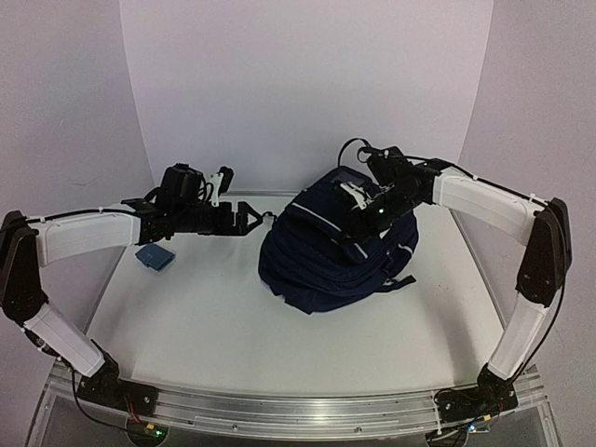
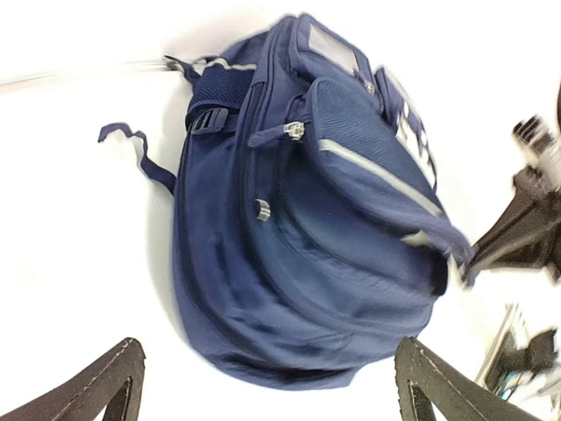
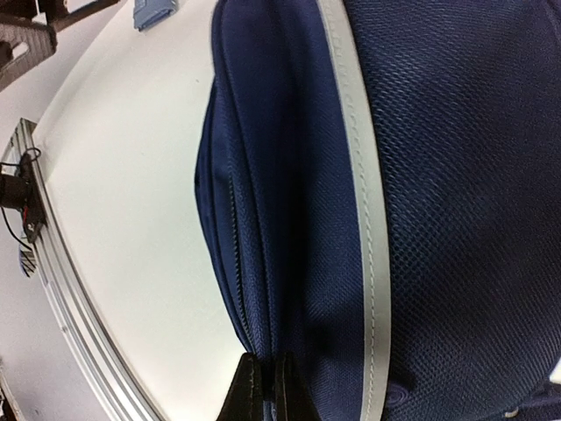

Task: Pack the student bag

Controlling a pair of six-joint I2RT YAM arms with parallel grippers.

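Note:
A navy backpack [image 1: 307, 275] lies on the table, right of centre. The left wrist view shows its front flap [image 2: 368, 175] pulled slightly outward at one edge. My right gripper is shut on the flap's zipped edge, and fabric runs up from between its fingers. Just left of the bag, my left gripper [image 1: 250, 220] stands open; its fingers [image 2: 101, 381] are wide apart in its own wrist view, the bag lying beyond them. A small blue-grey object [image 1: 155, 257] rests at the table's left side. Whatever the bag holds is hidden.
A loose strap [image 2: 145, 158] trails from the bag onto the white table [image 1: 223, 335]. The front and left of the table are mostly clear. Grey walls close in the sides and back.

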